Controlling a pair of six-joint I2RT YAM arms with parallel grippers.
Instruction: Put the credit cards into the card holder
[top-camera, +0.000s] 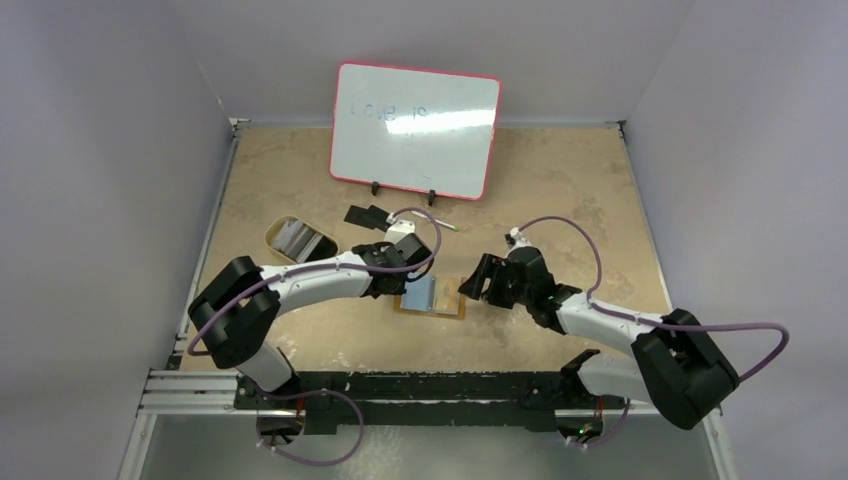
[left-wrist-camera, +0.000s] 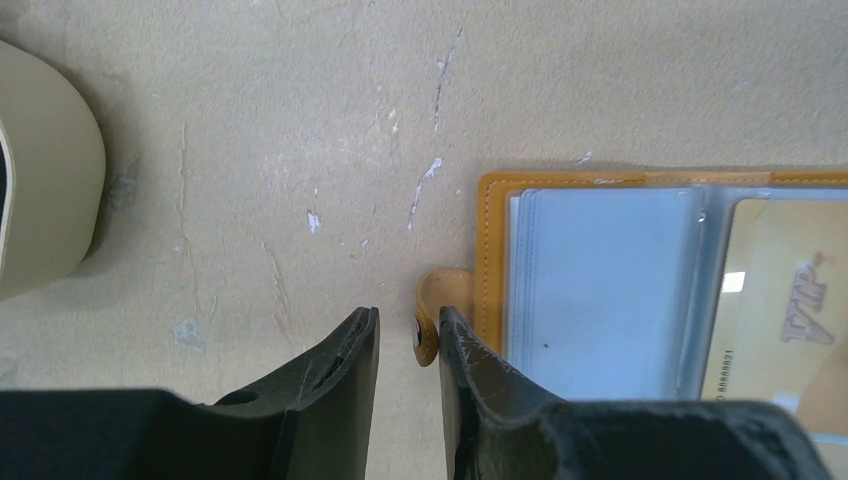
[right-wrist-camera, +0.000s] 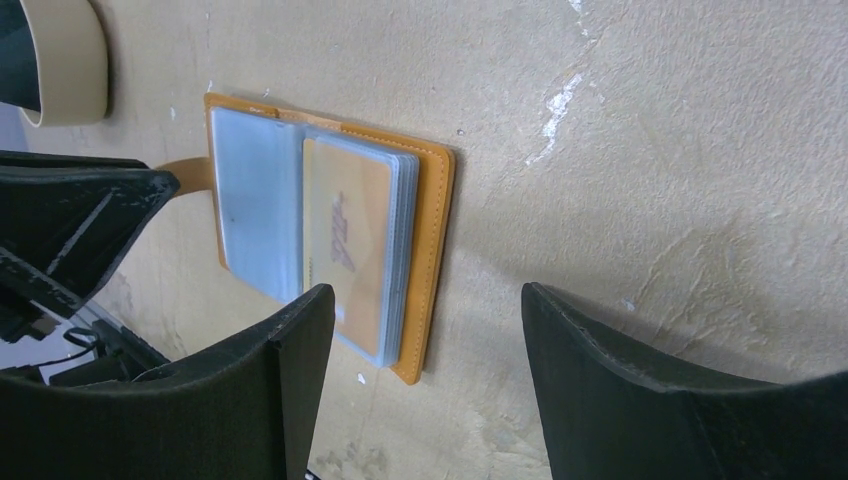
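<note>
The brown card holder (left-wrist-camera: 491, 250) lies spread open on the table, with clear bluish sleeves (left-wrist-camera: 605, 290) inside. A gold card (left-wrist-camera: 775, 300) fills its right half. From its left edge a brown strap (left-wrist-camera: 427, 340) curls up. My left gripper is at that strap, fingers parted by a narrow gap; the strap's tip shows close to the right finger and is not clamped. My right gripper stands wide open above the holder's right side, nothing between its fingers. In the right wrist view, the holder's gold-card side (right-wrist-camera: 345, 235) is near the right gripper's left finger.
An oval container (top-camera: 274, 236) with several grey and dark cards stands left of the holder. Black flat pieces (top-camera: 366, 216) and a pen (top-camera: 436, 221) lie behind my left arm. A whiteboard (top-camera: 415, 150) stands at the back. The table's right side is bare.
</note>
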